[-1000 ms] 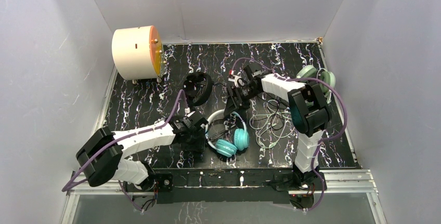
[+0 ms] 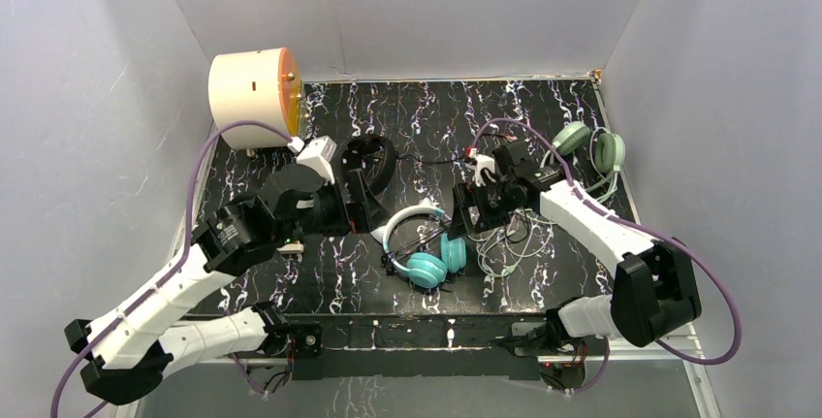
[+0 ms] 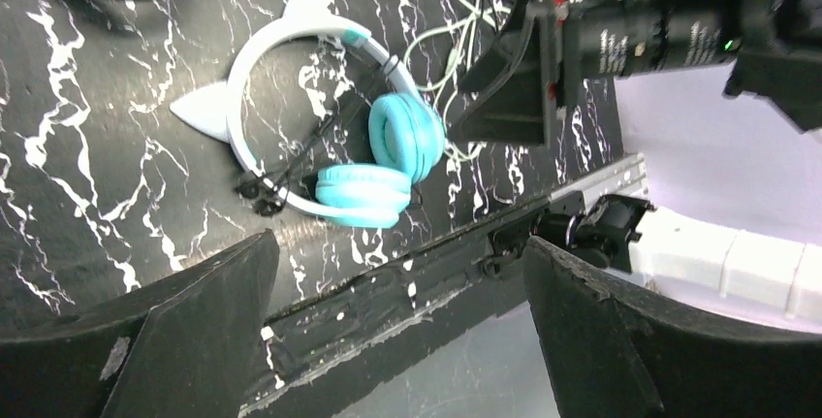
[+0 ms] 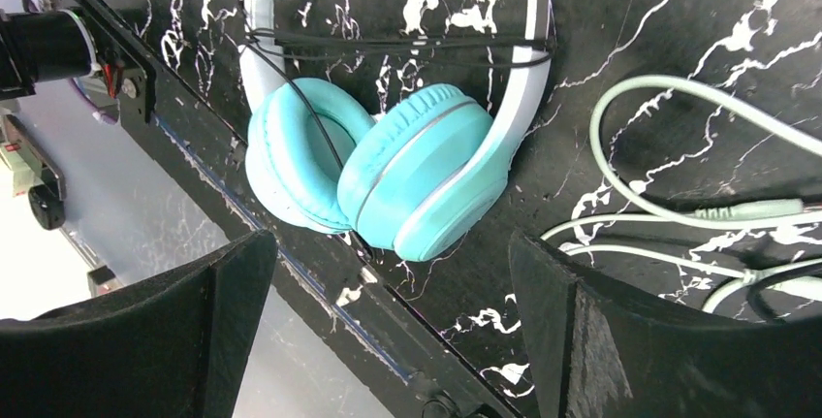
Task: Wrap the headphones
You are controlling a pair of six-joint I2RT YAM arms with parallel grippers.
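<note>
Turquoise and white cat-ear headphones (image 2: 427, 270) lie flat on the black marbled table. Black cable (image 4: 397, 45) stretches in several strands across the band just above the ear cups, looped around both sides. Its ends (image 3: 262, 195) bunch at the band's left side. My left gripper (image 2: 376, 207) is raised above the table, left of the headphones, fingers wide apart and empty. Over the table at the right of the headphones hangs my right gripper (image 2: 467, 216), also open; in the right wrist view the ear cups (image 4: 388, 171) show beyond its fingers, with nothing held.
Black headphones (image 2: 369, 163) lie behind, near the table's middle. Pale tangled cables (image 2: 519, 243) spread to the right, and green headphones (image 2: 609, 151) rest at the back right. A cream drum (image 2: 249, 98) stands at the back left. The front-left table is mostly clear.
The headband was at my right gripper's fingers and now lies clear of them. My left gripper has risen away and opened wider. The right gripper has swung forward and right, and opened.
</note>
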